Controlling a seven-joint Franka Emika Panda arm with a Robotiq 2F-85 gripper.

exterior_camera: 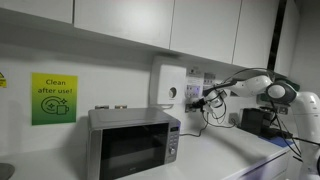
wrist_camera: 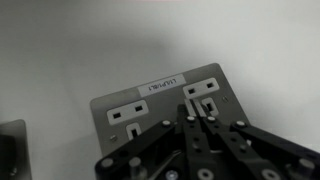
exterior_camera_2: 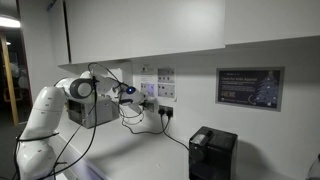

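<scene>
In the wrist view my gripper is shut, with nothing visible between its fingers. Its tips overlap a grey double wall socket [wrist_camera: 152,108] with white switches; whether they touch it, I cannot tell. The lower right part of the socket plate is hidden behind the gripper. Exterior view 1 shows the arm [exterior_camera: 255,82] reaching from the right towards the wall sockets beside a white dispenser [exterior_camera: 168,82]. From the other side, in exterior view 2, the gripper [exterior_camera_2: 142,104] is small beside the socket panels [exterior_camera_2: 165,82].
A microwave [exterior_camera: 132,142] stands on the white counter [exterior_camera: 215,152], under the wall cupboards [exterior_camera: 125,20]. Black plugs and cables [exterior_camera_2: 166,118] hang near the sockets. A black machine [exterior_camera_2: 212,153] stands farther along. The counter's middle is clear.
</scene>
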